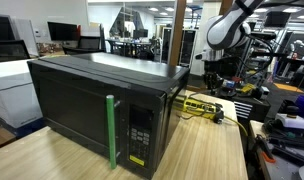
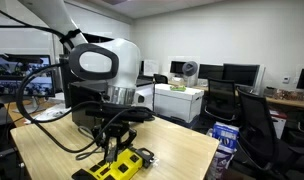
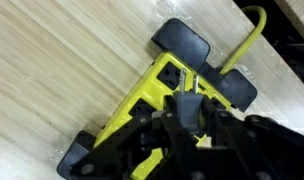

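Observation:
A grey plug with two metal prongs (image 3: 189, 104) sits between my gripper's dark fingers in the wrist view. My gripper is shut on it, and the prongs point out over a yellow power strip (image 3: 146, 108). Dark outlets show on the strip's face beside the prongs. The prongs are in plain sight, apart from the outlets as far as the view tells. In the second exterior view, the gripper (image 2: 113, 150) is above the yellow strip (image 2: 118, 168); the plug is too small to make out there.
A large black microwave (image 1: 97, 100) fills the left of the table in the first exterior view. A yellow cord (image 3: 248, 40) leaves the strip's end, which has black feet (image 3: 181, 42). Bare wood (image 1: 207, 150) lies in front of the strip.

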